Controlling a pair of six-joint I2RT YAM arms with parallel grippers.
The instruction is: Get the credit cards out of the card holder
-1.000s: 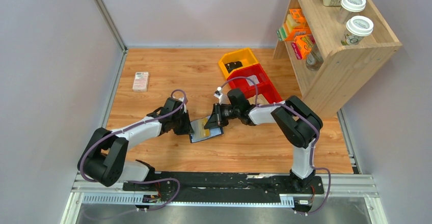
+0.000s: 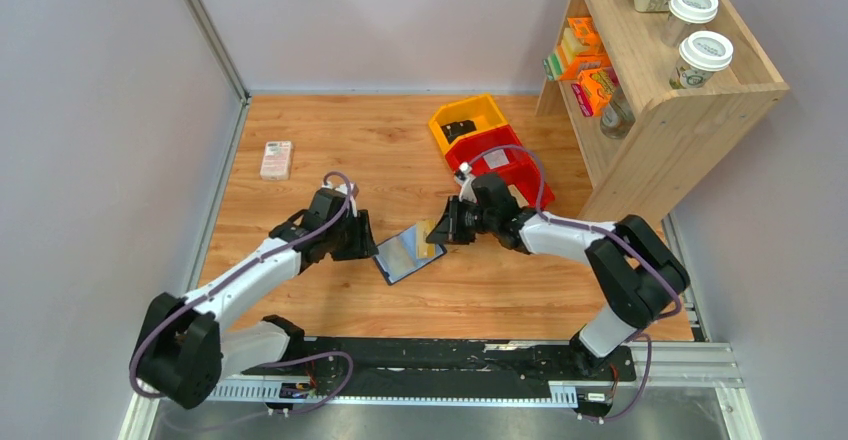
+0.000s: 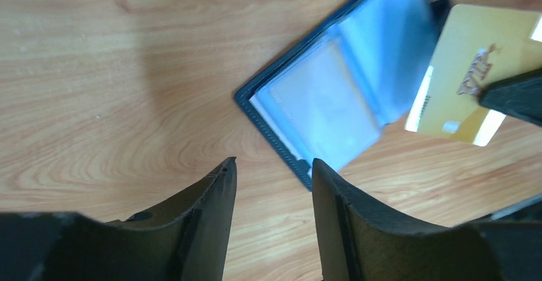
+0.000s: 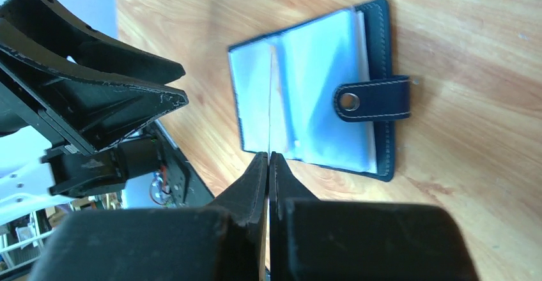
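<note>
The open navy card holder [image 2: 400,256] with clear sleeves lies on the table, its snap strap [image 4: 371,99] visible in the right wrist view. A gold card [image 3: 473,64] is raised over its right part, at the fingertips of my right gripper, which is shut; in its own view the card shows only as a thin edge. My left gripper is at the holder's left, above the wood, part open with nothing between its fingers.
Red [image 2: 520,165] and yellow [image 2: 480,110] bins stand behind the right arm. A wooden shelf [image 2: 680,140] is at the back right, a small white box [image 2: 276,160] at the back left. The front middle of the table is clear.
My right gripper has moved rightward with the gold card, away from the left gripper. The left gripper has drawn back slightly off the holder's left edge.
</note>
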